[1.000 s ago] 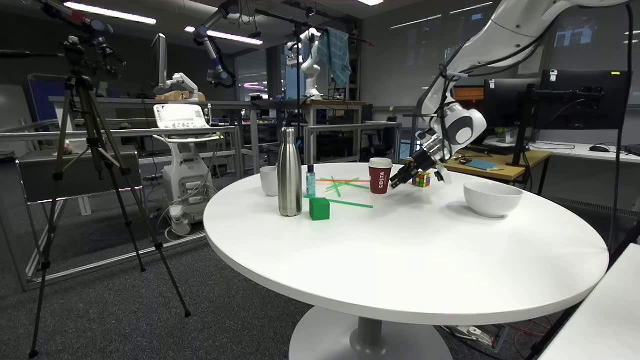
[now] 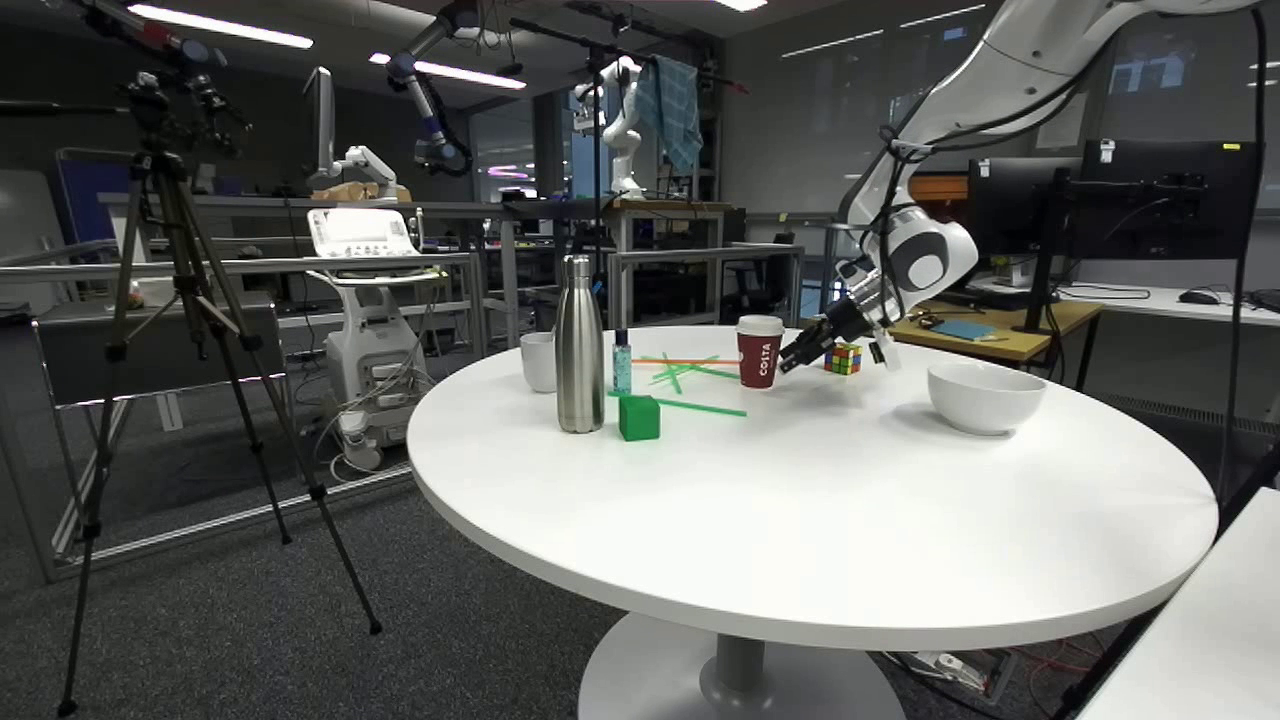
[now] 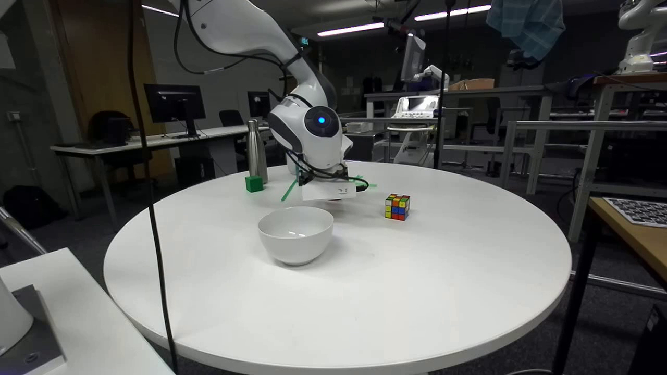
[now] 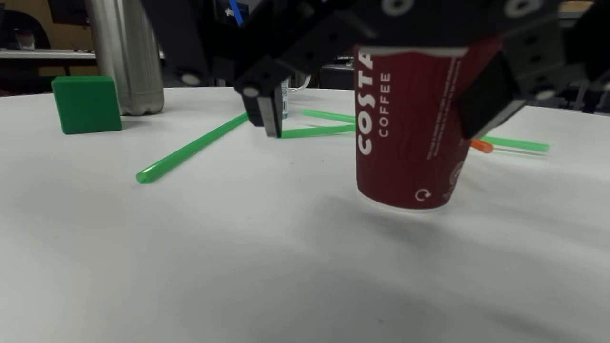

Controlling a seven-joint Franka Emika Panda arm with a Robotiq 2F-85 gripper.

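Observation:
A dark red Costa paper cup with a pale lid stands upright on the white round table. My gripper is tilted down just to the right of the cup in exterior view 1. In the wrist view the gripper is open, its two fingers spread wide. The cup shows beyond and between them, closer to the right-hand finger. Whether that finger touches the cup I cannot tell. The upper part of the cup is hidden behind the gripper body. In exterior view 2 the arm hides the cup almost wholly.
A white bowl and a Rubik's cube stand near the arm. Green straws, a green block, a steel bottle, a small bottle and a white mug lie farther off. The table's front is clear.
In exterior view 1 the gripper and wrist have shifted very slightly. The cup and other objects stay in about the same places.

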